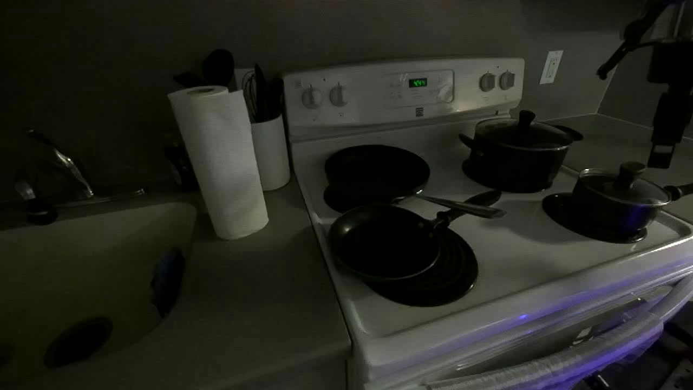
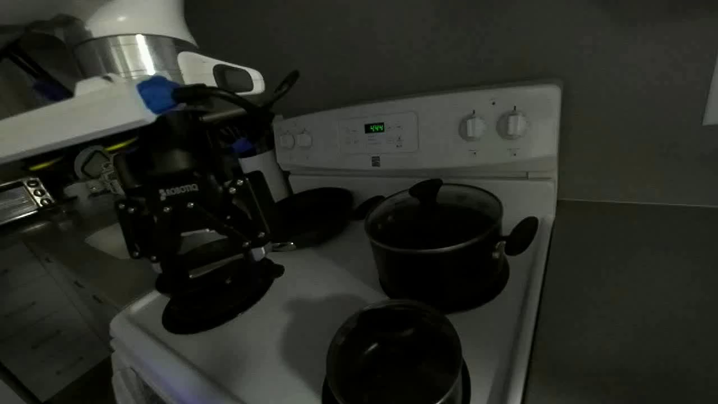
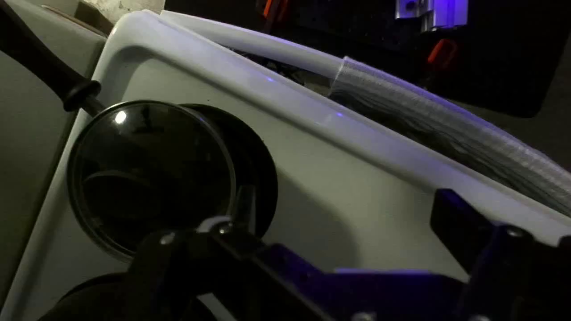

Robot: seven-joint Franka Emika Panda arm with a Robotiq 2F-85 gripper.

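Note:
High over the white stove (image 2: 303, 336), my gripper (image 2: 212, 259) stands open with nothing between its fingers. In the wrist view its fingertips are wide apart, the left finger (image 3: 246, 206) overlapping the edge of a burner in the picture. The small black saucepan (image 1: 614, 208) has a glass lid (image 3: 150, 171) and sits off-centre on the front right burner. Behind it a larger black pot (image 2: 434, 269), also lidded, rests on the back right burner. Two dark frying pans occupy the left side: one at the front (image 1: 383, 244), one at the back (image 1: 377, 172).
The back pan's metal handle lies across the front pan's handle. Left of the stove are a paper towel roll (image 1: 224, 162), a utensil holder (image 1: 270, 153) and a sink (image 1: 65, 260). A towel (image 3: 428, 117) hangs over the oven handle. Bare stovetop lies between the left and right burners.

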